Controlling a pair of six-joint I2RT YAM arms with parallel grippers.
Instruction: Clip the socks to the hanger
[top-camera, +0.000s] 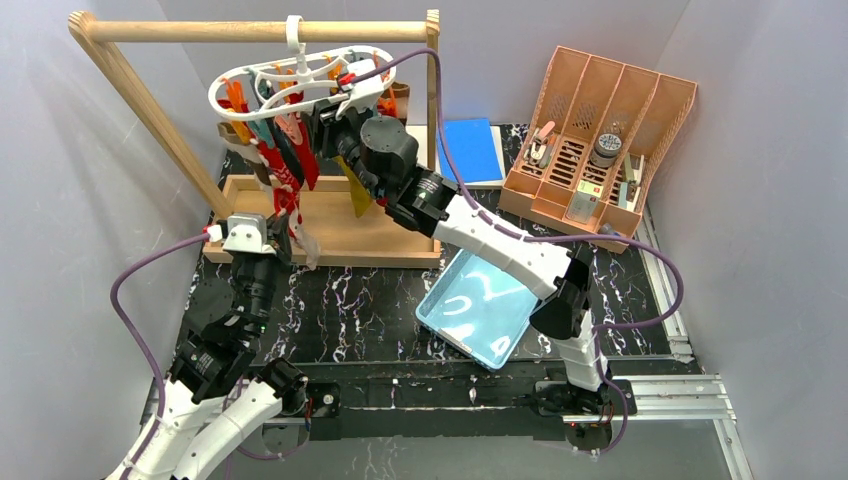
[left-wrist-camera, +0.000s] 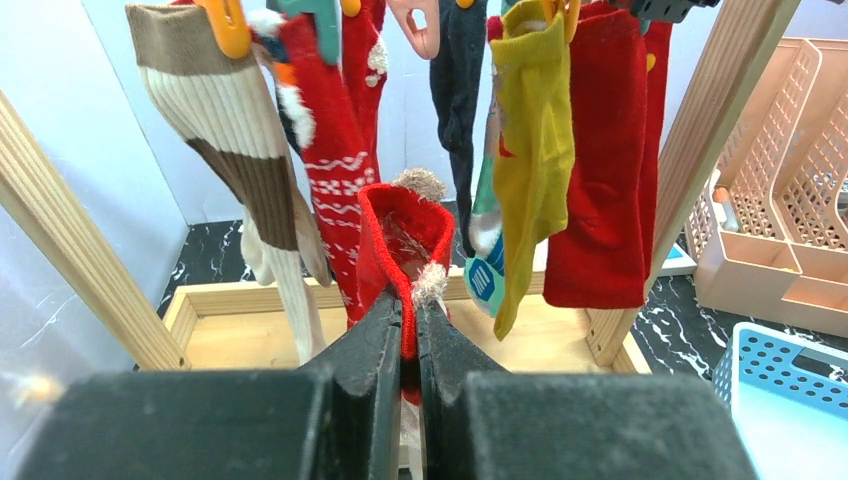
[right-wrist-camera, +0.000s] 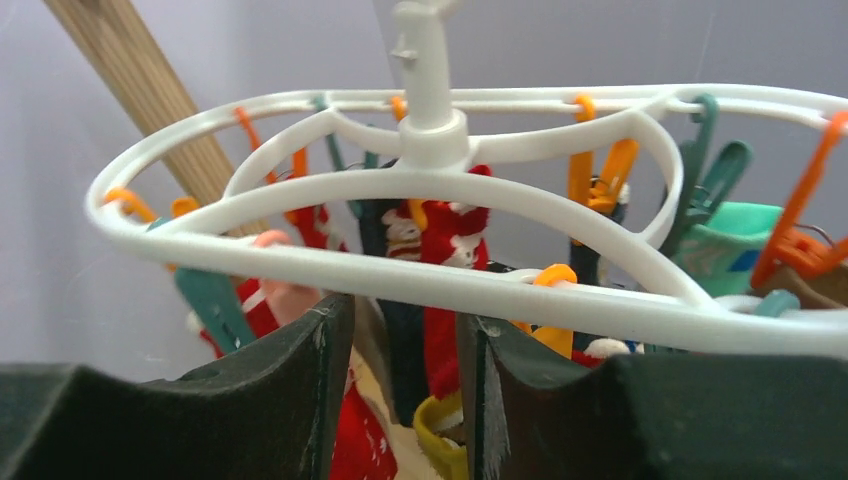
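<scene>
A white oval hanger hangs from the wooden bar, its orange, teal and pink clips carrying several socks. In the left wrist view a red sock with fluffy pale trim is pinched near its opening by my left gripper, below the hanging socks. Among those are a brown-and-cream sock, a mustard sock and a dark sock. My right gripper stands part open at the hanger's front rim, a pink clip beside its left finger. Dark and red socks show behind the gap; nothing is gripped there.
The wooden rack's post stands right of the hanger, and its tray base lies underneath. A blue basket sits at the front right, a peach organizer behind it. Bare dark marble lies between the left arm and the basket.
</scene>
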